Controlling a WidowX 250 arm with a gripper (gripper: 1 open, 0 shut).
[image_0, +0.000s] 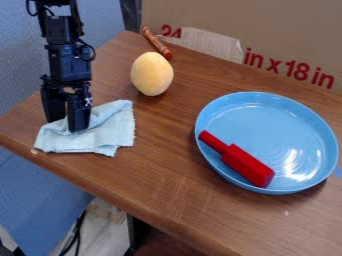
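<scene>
My black gripper (66, 112) is at the left of the camera view, pointed down with its fingertips in a crumpled light-blue cloth (104, 134) that lies on the wooden table near its left edge. Whether the fingers are closed on the cloth is hard to tell, as the tips are partly buried in its folds.
A pale yellow egg-shaped object (151, 73) sits behind the cloth, with a brown stick (156, 43) farther back. A blue plate (291, 130) holding a red object (238, 161) is on the right. The table's middle and front are bare; a cardboard box (267, 45) stands behind.
</scene>
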